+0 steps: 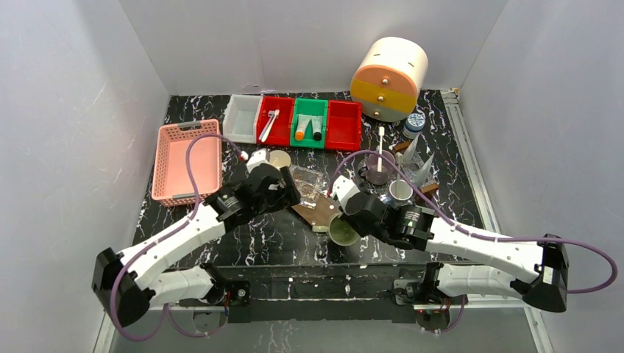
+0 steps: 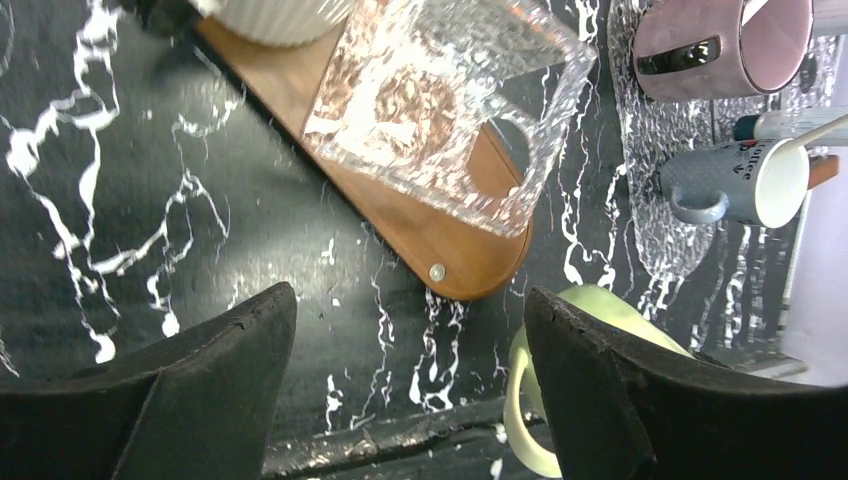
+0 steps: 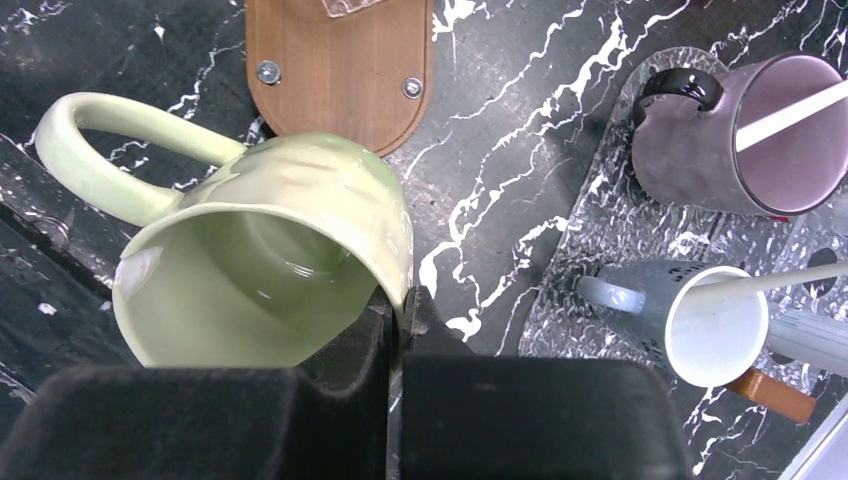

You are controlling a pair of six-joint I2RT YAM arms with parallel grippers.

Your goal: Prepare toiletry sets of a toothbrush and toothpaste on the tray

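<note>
A pale green mug (image 3: 300, 190) is held at its rim by my right gripper, which is shut on it; the handle points away to the left. My left gripper is part open over the dark marble table, with empty space between its fingers. Below it lies a wooden board (image 2: 440, 225) with a clear plastic tray (image 2: 350, 130) on it. Toothbrushes (image 1: 269, 126) lie in a red compartment, and small toothpaste tubes (image 1: 302, 126) in the green one. A purple mug (image 3: 690, 140) and a grey-blue mug (image 3: 640, 310) each hold a toothbrush.
A pink basket (image 1: 215, 165) stands at the left. Behind the mugs is a drawer unit (image 1: 397, 62), with a blue-lidded jar (image 1: 414, 123) close by. A cream mug (image 1: 279, 157) is partly hidden behind the left arm.
</note>
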